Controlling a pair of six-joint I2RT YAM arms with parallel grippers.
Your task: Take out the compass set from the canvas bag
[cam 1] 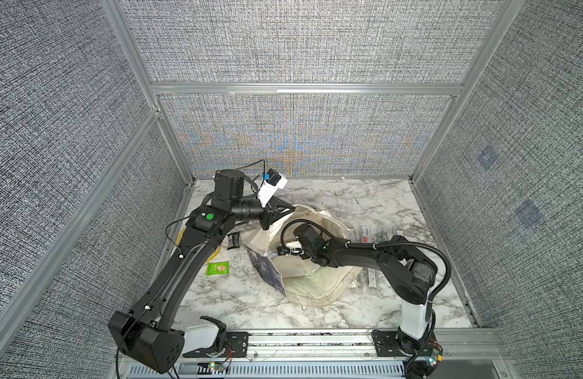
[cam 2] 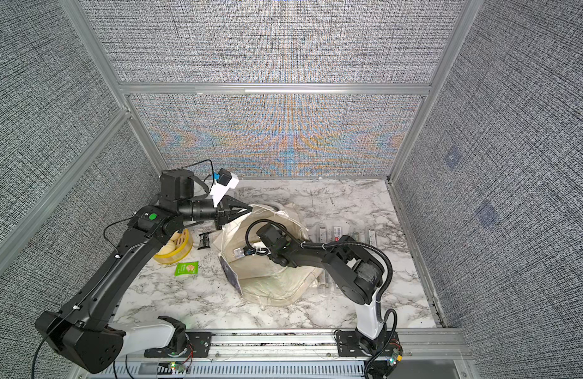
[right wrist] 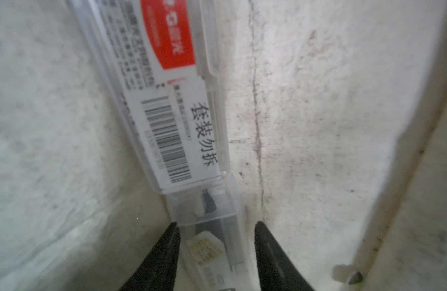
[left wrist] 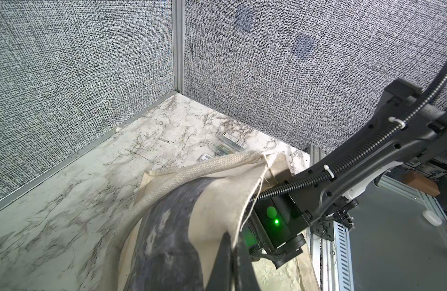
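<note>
The cream canvas bag (cam 1: 310, 290) lies open mid-table. At its left rim, my left gripper is shut, holding the raised fabric as far as the left wrist view shows. My right gripper is inside the bag, fingers part open over a clear plastic case (right wrist: 213, 262). A second clear case (right wrist: 170, 131) with a red-and-white barcode label lies end to end with it, farther from the fingers. I cannot tell which case is the compass set.
A yellow container (cam 2: 174, 255), a black packet (cam 2: 204, 240) and a green packet (cam 2: 186, 267) lie left of the bag. Several clear cases (cam 2: 371, 237) lie to its right. The back of the table is clear.
</note>
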